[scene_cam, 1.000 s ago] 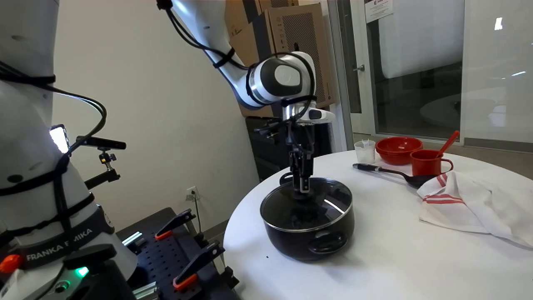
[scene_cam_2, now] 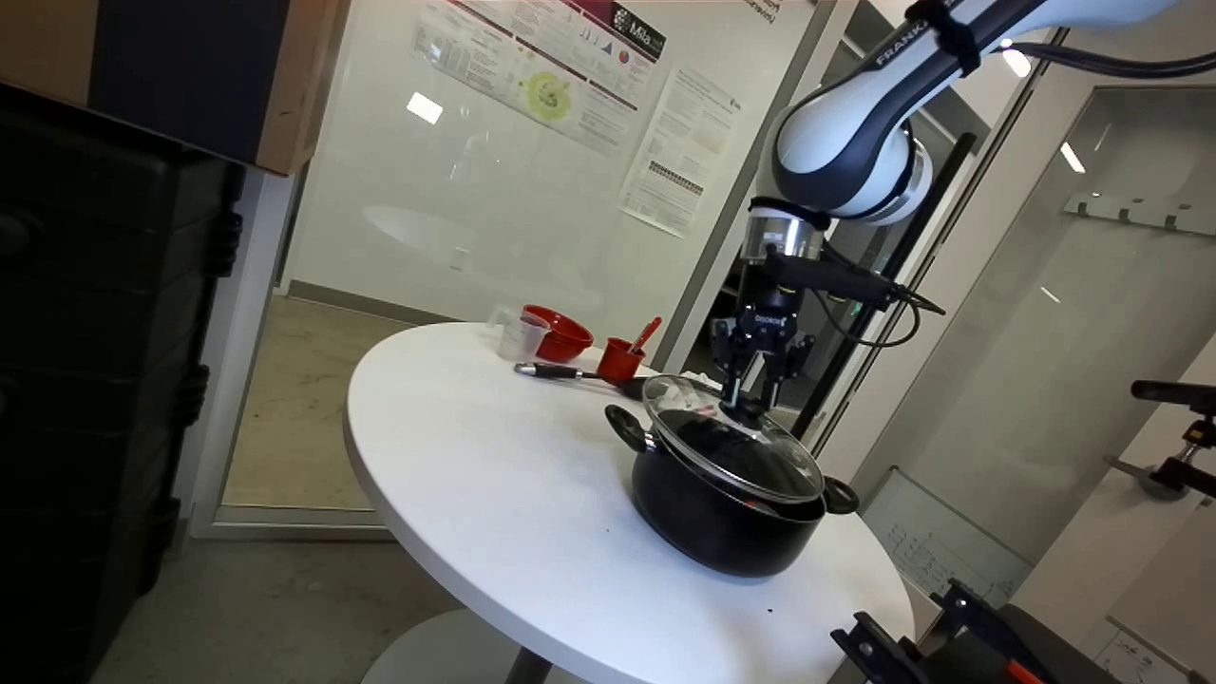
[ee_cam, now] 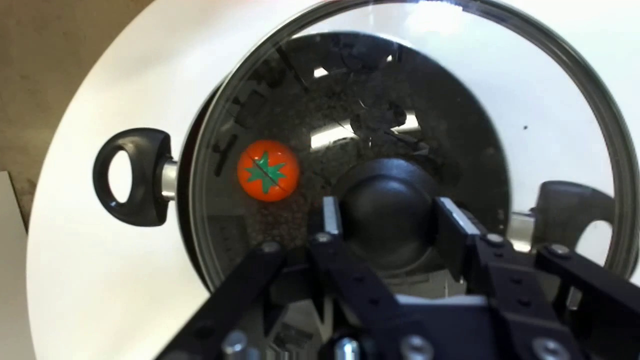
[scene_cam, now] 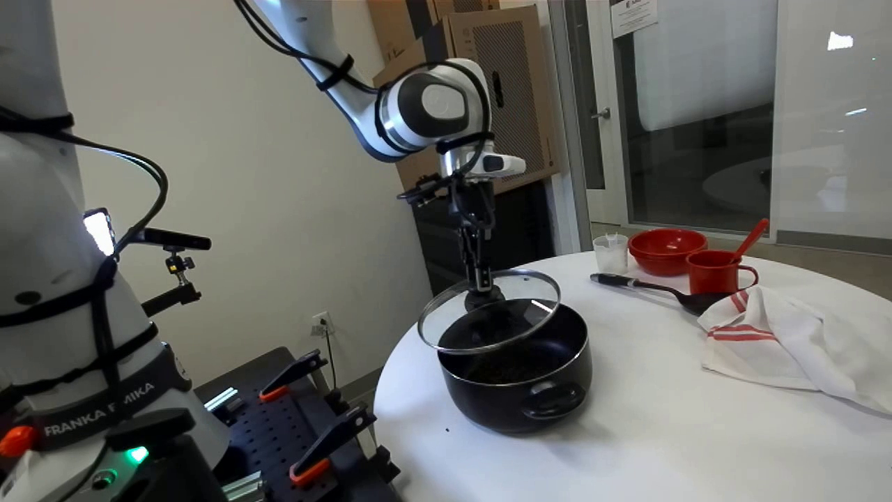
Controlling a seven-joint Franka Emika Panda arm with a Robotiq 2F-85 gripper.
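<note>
The glass lid [scene_cam: 528,322], rimmed in metal, hangs tilted above the black pot [scene_cam: 502,410], shifted toward the pot's far left side. My gripper is shut on the lid's round black knob [ee_cam: 387,240], one finger on each side. In exterior view 2 the lid [scene_cam_2: 730,439] overlaps the pot's top; whether its rim touches the pot there is unclear. Through the glass in the wrist view, a red tomato-like thing with a green star-shaped top [ee_cam: 268,170] shows inside the pot.
On the round white table [scene_cam: 652,435] lie a black spatula [scene_cam: 644,286] and a white cloth with red stripes [scene_cam: 778,343]. Red bowls [scene_cam: 666,251], a red mug [scene_cam: 713,272] and a clear cup [scene_cam: 610,254] stand farther back. The table's front is clear.
A second ago the lid sat flat on the pot with my gripper at its knob. Now lid and gripper are higher and farther left, and the pot's inside shows.
</note>
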